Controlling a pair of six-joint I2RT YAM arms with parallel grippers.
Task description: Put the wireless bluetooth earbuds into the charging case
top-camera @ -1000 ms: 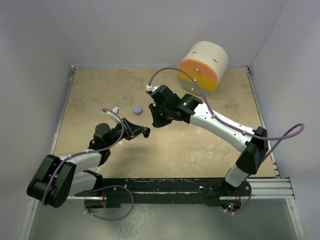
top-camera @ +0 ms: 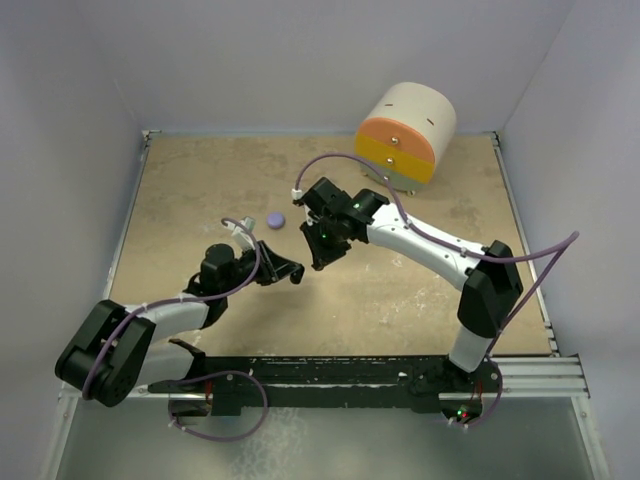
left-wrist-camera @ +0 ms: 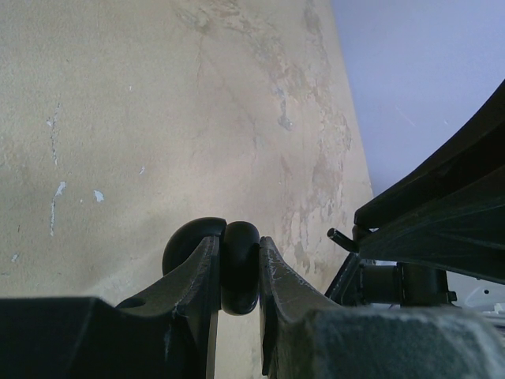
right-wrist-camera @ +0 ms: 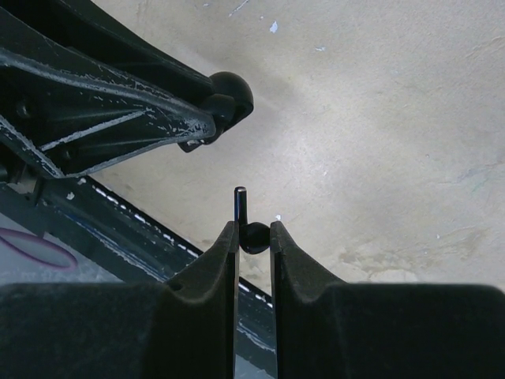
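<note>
My left gripper is shut on the rounded black charging case [left-wrist-camera: 239,276]; one lobe of it bulges out behind the left finger. In the right wrist view, the same case [right-wrist-camera: 233,93] shows at the upper left, past the left arm's fingers. Between the fingertips of my right gripper, which is shut, sits a small black earbud [right-wrist-camera: 254,238] with its stem pointing away. From the left wrist, the earbud's stem [left-wrist-camera: 342,239] appears to the right of the case, with a gap between them. Whether another earbud is in the case cannot be seen.
A purple round object [top-camera: 275,219] lies on the table behind the grippers. A white cylindrical drawer cabinet [top-camera: 420,110] with orange and yellow fronts stands at the back right. The tabletop [top-camera: 370,310] below and in front of the grippers is bare.
The right gripper has moved toward the front of the table and slightly right with the earbud. My left gripper and the case have shifted a little frontward and right.
</note>
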